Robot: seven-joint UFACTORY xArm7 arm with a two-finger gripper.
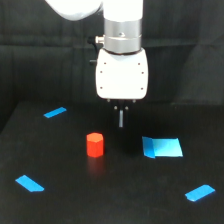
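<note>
A red block (95,145) stands on the dark table, left of centre. To the right lies a light-blue, flat piece (167,147) with a darker blue part at its left side. My white gripper (121,118) hangs pointing down above the table, between the red block and the blue piece in the picture, touching neither as far as shows. Its fingers are dark and small against the black background, so I cannot make out whether they are apart. No object shows at their tips.
Blue tape strips mark the table at the back left (55,112), front left (29,183) and front right (200,192). A dark curtain (40,60) hangs behind. The front middle of the table is clear.
</note>
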